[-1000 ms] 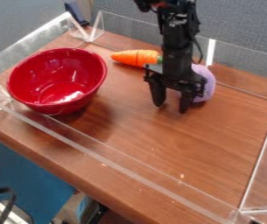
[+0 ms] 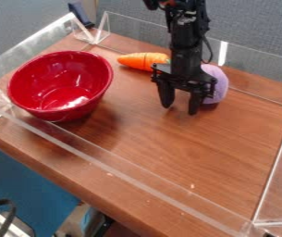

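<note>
My black gripper [image 2: 185,97] is low over the wooden table at the back centre, fingers pointing down; whether it is open or shut is hard to make out. A purple object [image 2: 214,79], rounded, lies just behind and right of it, partly hidden by it. An orange toy carrot [image 2: 141,60] lies to the left of the gripper. A large red bowl [image 2: 59,85] sits at the left of the table.
The wooden table [image 2: 180,167] is bare across the front and right. Clear low walls [image 2: 276,185] run along its edges, and a grey panel stands behind it.
</note>
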